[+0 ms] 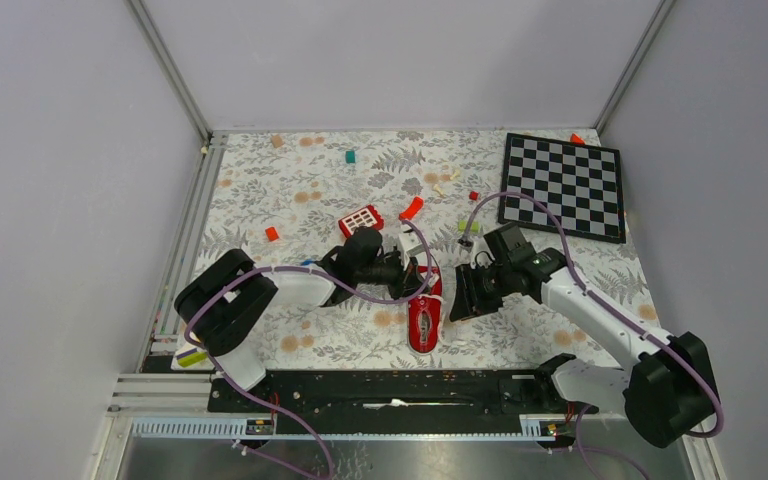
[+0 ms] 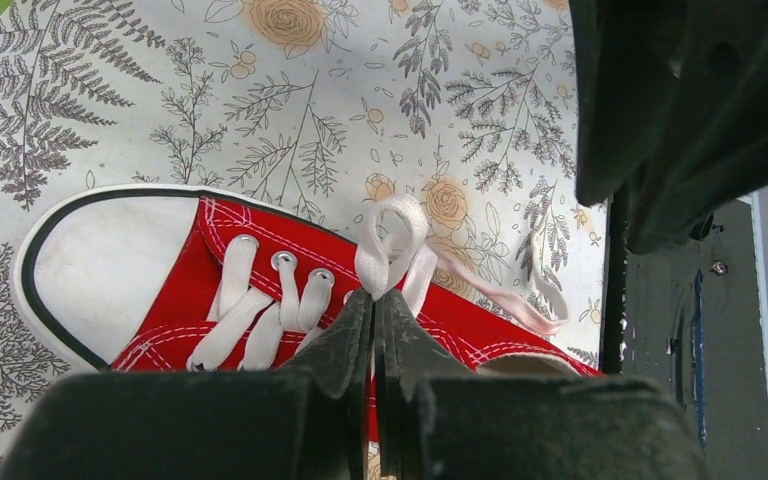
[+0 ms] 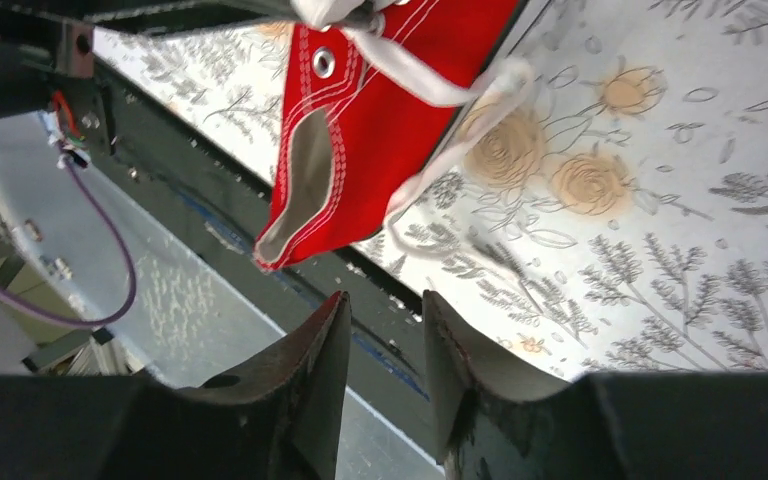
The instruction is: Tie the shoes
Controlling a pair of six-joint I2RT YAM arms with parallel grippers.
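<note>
The red shoe (image 1: 424,325) lies on the patterned cloth, its white toe (image 2: 100,280) pointing away from the front edge. My left gripper is over the lacing, shut on a white lace loop (image 2: 392,235) that stands up from its fingertips. A free lace end (image 3: 460,145) trails off the shoe's right side onto the cloth, partly blurred. To the right of the shoe's heel half, my right gripper hangs open above the surface near the front edge, with nothing between its fingers. From above, the left arm partly hides the shoe's front half.
A chessboard (image 1: 564,187) is at the back right, a red patterned item (image 1: 361,221) behind the left gripper. Small coloured blocks, such as a teal one (image 1: 350,157), are scattered about. The dark front rail (image 1: 390,385) runs close behind the heel.
</note>
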